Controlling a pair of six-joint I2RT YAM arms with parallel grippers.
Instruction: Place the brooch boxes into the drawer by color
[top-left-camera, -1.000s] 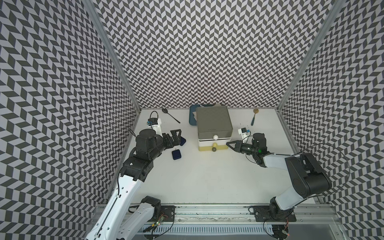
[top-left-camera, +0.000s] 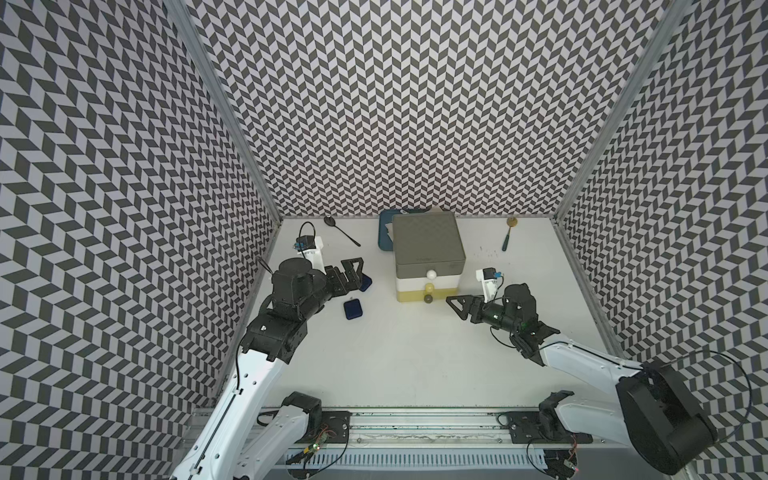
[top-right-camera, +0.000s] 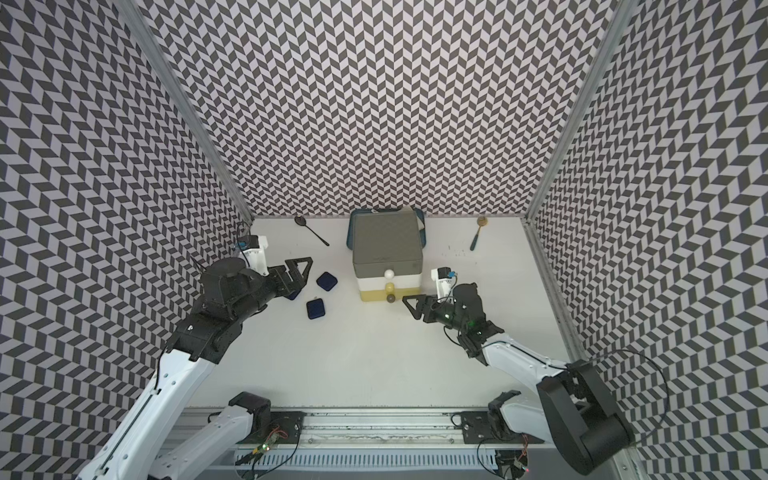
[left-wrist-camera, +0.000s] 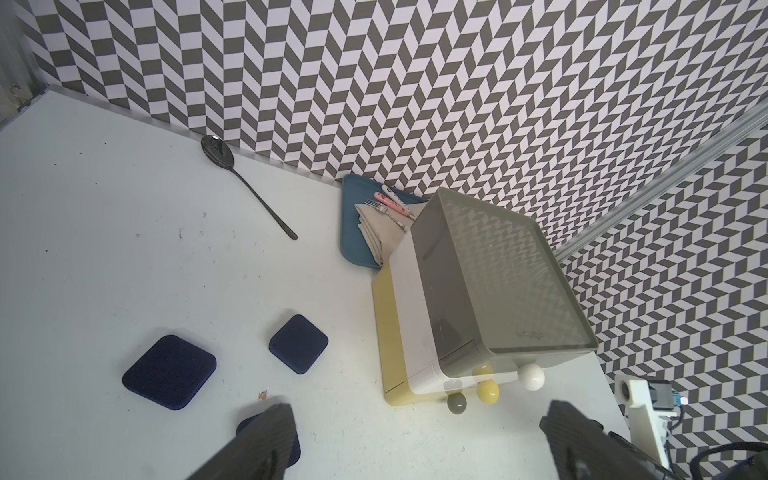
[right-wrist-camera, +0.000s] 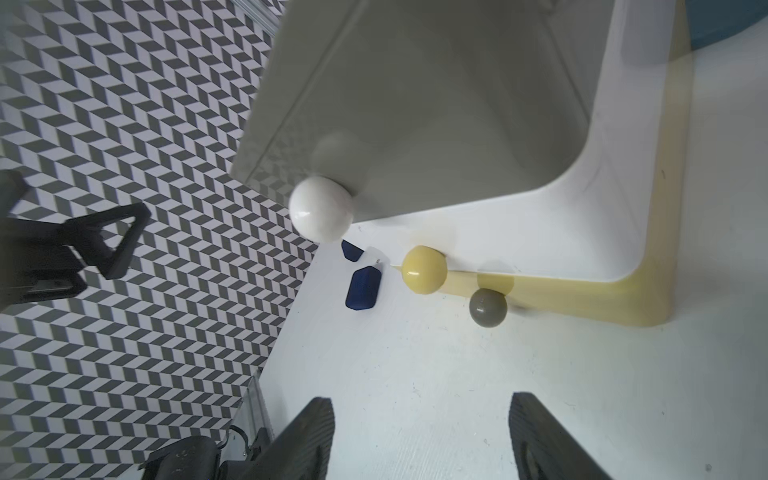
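A drawer box (top-left-camera: 428, 240) has grey, white and yellow tiers with round knobs: white knob (right-wrist-camera: 321, 209), yellow knob (right-wrist-camera: 424, 269), grey knob (right-wrist-camera: 488, 308); its fronts look closed. Dark navy brooch boxes (left-wrist-camera: 169, 372) lie left of it. My left gripper (top-left-camera: 348, 273) stands open above them, empty. My right gripper (top-left-camera: 456, 304) is open, empty, just in front of the drawer box's lower right corner.
A blue tray (left-wrist-camera: 358, 240) with cloth and cutlery lies behind the drawer box. A black ladle (top-left-camera: 340, 230) lies back left, a spatula (top-left-camera: 508, 236) back right. The front of the table is clear.
My right arm has swung towards the front, its gripper moving slightly forward and opening. A thin dark gap in the white tier a second ago is no longer visible. My left arm is nearly unchanged.
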